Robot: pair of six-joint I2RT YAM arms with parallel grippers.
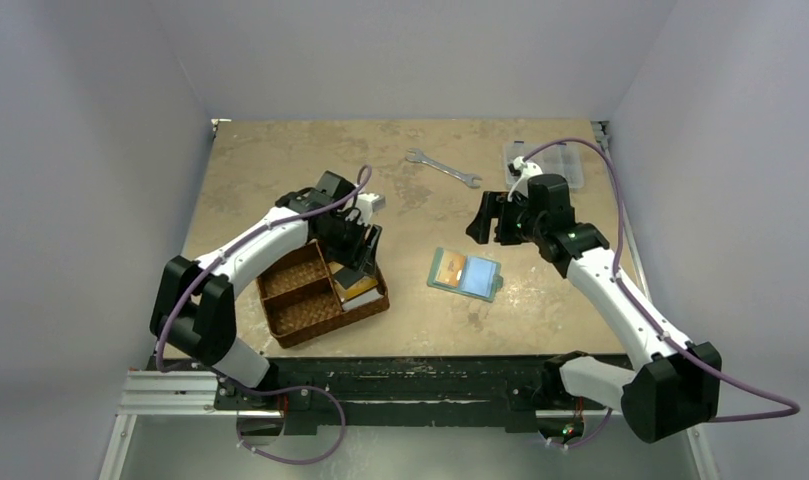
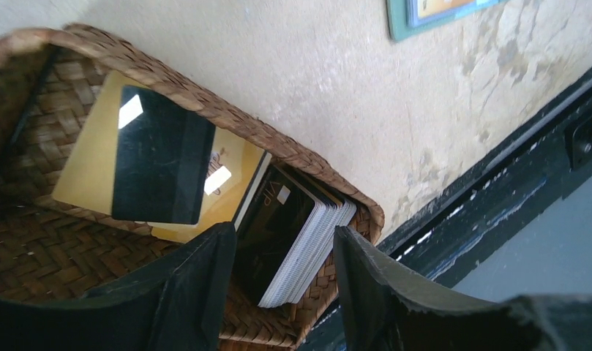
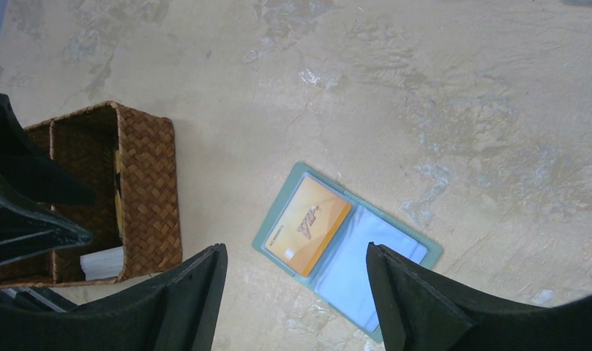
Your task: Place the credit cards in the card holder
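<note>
A teal card holder lies flat on the table, an orange card in its left half and a pale blue panel on its right. In the left wrist view, a stack of black cards with white edges stands in a woven basket's corner. Beside it a dark card lies over yellow cards. My left gripper is open above the stack, its fingers apart and nothing visibly held. Above the holder, my right gripper hangs open and empty.
The woven basket has raised walls and dividers; its other compartments look empty. A wrench lies at the back, with a clear plastic box behind the right arm. Bare table separates basket and holder.
</note>
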